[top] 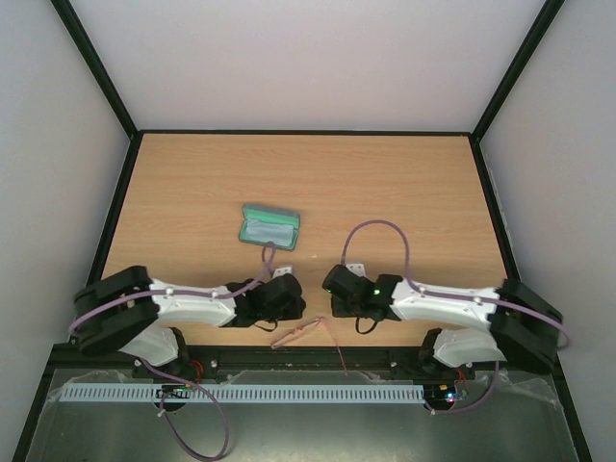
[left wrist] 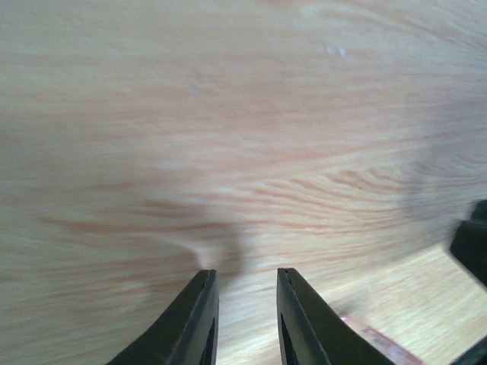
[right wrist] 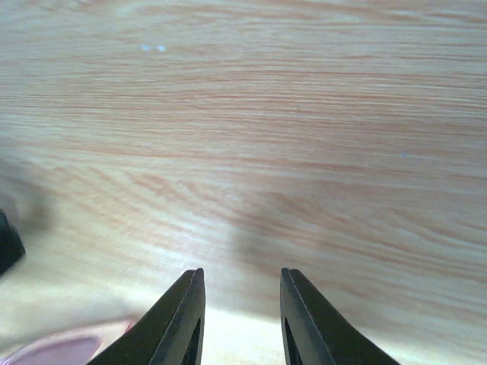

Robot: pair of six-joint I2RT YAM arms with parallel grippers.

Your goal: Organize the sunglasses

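Note:
Pink sunglasses (top: 300,333) rest on the table close to its front edge, between the two arms, with one thin temple sticking out over that edge. A corner of their frame shows in the right wrist view as a pink rim (right wrist: 114,332), left of my right gripper. In the left wrist view a pink piece (left wrist: 384,344) lies right of my left gripper. Both grippers are part open, with only bare wood between their fingers. Upper left of the sunglasses sits a teal case (top: 269,227), its lid raised and its pale inside showing.
The wooden table (top: 404,183) is clear behind the arms and around the case. A dark rail (top: 308,356) borders the front edge. My two arms stand close together there, with a small gap between them.

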